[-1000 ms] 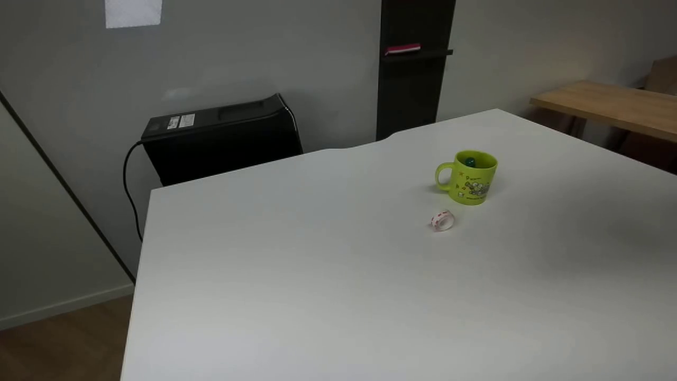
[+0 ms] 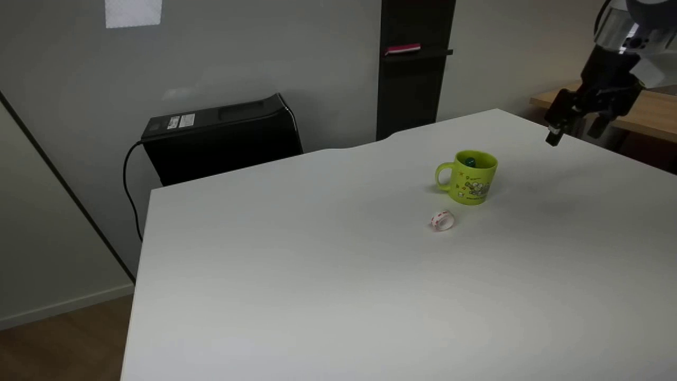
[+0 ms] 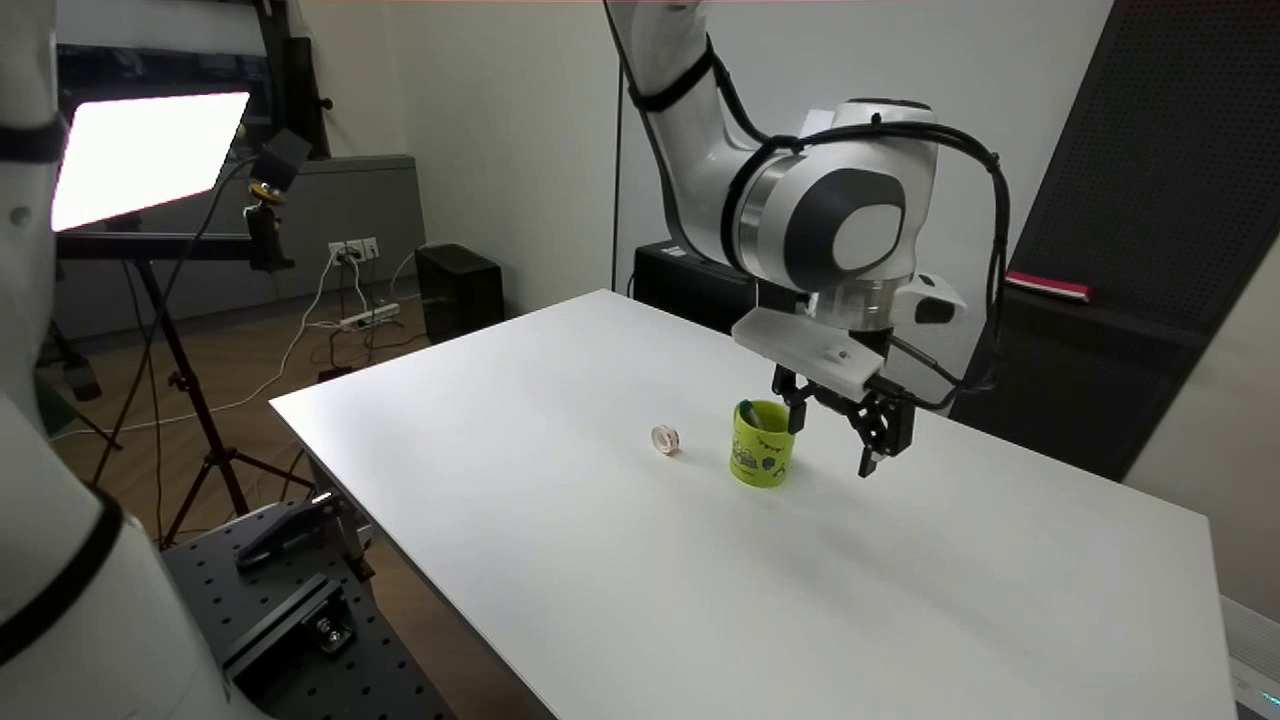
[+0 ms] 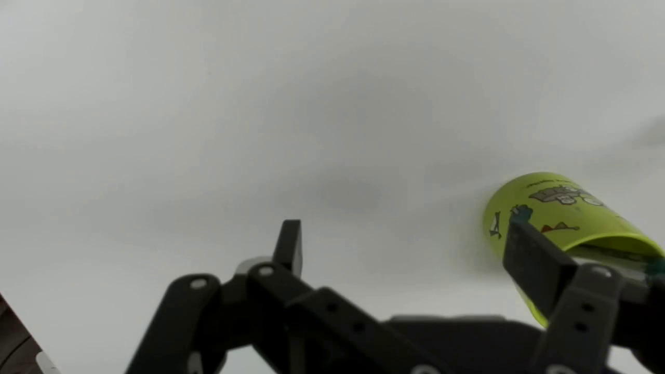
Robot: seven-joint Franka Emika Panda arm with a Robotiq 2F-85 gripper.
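Note:
A lime-green mug (image 2: 465,180) with printed pictures stands upright on the white table, its handle toward the left in exterior view 1. Something dark green (image 2: 470,162) shows inside its mouth. Beside the mug lies a small roll of white and red tape (image 2: 442,221), also seen as a ring of tape (image 3: 665,439) in exterior view 2. My gripper (image 3: 830,451) hangs above the table, open and empty, its fingers spread wide. In the wrist view the mug (image 4: 561,209) appears at the lower right, partly covered by one finger (image 4: 537,265).
The white table (image 2: 266,266) is otherwise bare, with wide free room around the mug and tape. A black box-like device (image 2: 222,136) stands behind its far edge. A wooden surface (image 2: 660,114) lies beyond the right edge.
My arm and open gripper have come into exterior view 1 at the upper right, where they were out of sight. The mug and tape have stayed in place.

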